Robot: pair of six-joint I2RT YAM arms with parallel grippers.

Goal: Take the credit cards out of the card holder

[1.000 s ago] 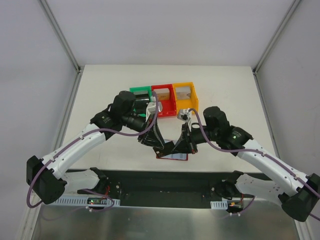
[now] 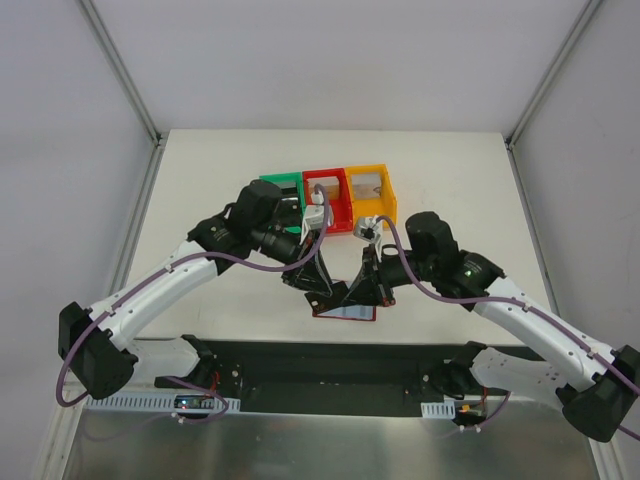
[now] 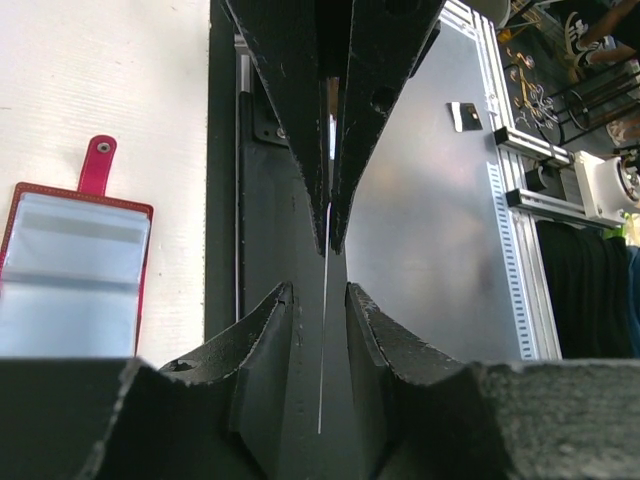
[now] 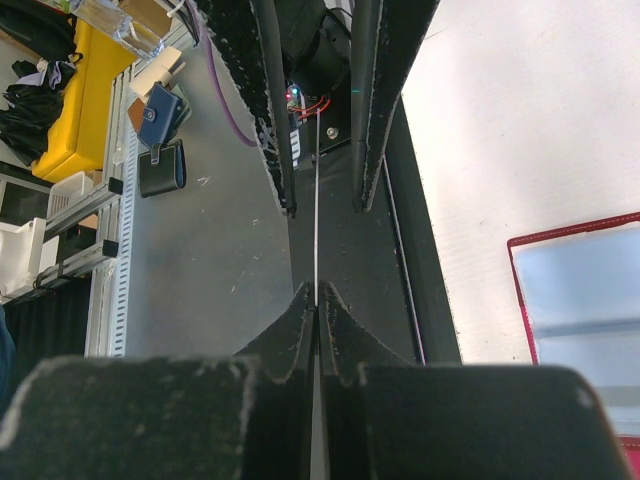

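A thin card (image 4: 317,190), seen edge-on as a pale line in both wrist views, is held up in the air. My right gripper is shut on one end of it. On either side of the card stand the fingers (image 3: 280,315) of my left gripper, open and apart from it. From the top, the card shows a dark face (image 2: 320,301), partly hidden by the grippers. Below lies the red-edged card holder (image 3: 75,265) with clear pockets, its snap strap (image 3: 97,165) sticking out, flat on the white table.
Behind the arms, green (image 2: 281,178), red (image 2: 342,216) and yellow (image 2: 388,195) bins stand side by side. The holder lies close to the table's front edge, above a dark gap. Both sides of the white tabletop (image 2: 450,170) are bare.
My left arm has shifted slightly to the right, bringing its gripper closer around the card. The right arm and the holder look unmoved.
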